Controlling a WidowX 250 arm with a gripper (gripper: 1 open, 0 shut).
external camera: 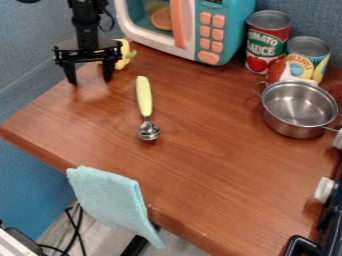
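My gripper [88, 70] is at the upper left over the back corner of the table, its black fingers pointing down near the tabletop, beside a small yellow object [122, 56] partly behind it. Whether it holds anything is unclear. A pale yellow-handled scoop [144, 100] lies on the wooden table [201, 180] at the centre.
A toy microwave [187, 25], two cans [265, 40], and a steel pot [298, 108] stand at back and right. A light blue cloth [114, 200] hangs over the front edge. Dark appliances [314, 230] sit at the lower right. The table's middle is mostly clear.
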